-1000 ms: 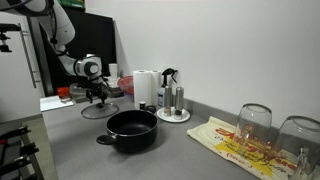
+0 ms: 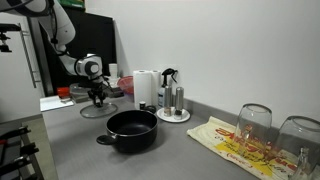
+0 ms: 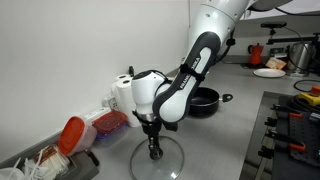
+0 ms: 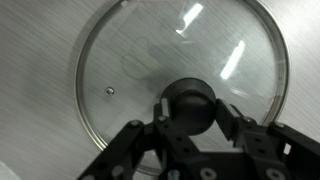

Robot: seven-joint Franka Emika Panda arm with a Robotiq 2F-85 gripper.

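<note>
A round glass lid (image 4: 130,70) with a metal rim and a black knob (image 4: 192,98) fills much of the wrist view. My gripper is shut on that knob, one finger on each side. In exterior view 1 the lid (image 2: 92,112) is at the far left end of the table; exterior view 2 shows the lid (image 3: 166,168) beneath my gripper (image 3: 155,152). Whether its rim touches the table is hard to tell. A black pan (image 2: 132,130) stands apart from it, uncovered and empty as far as shows.
Behind the pan stand a paper towel roll (image 2: 147,86) and a white plate (image 2: 174,115) with bottles and shakers. Two glass jars (image 2: 254,124) and a yellow-patterned cloth (image 2: 222,140) lie to the right. A red container (image 3: 78,133) sits near the lid. The front table surface is clear.
My gripper has stayed at about the same height at the lid's knob over the last second. The pan and the things behind it stay where they were.
</note>
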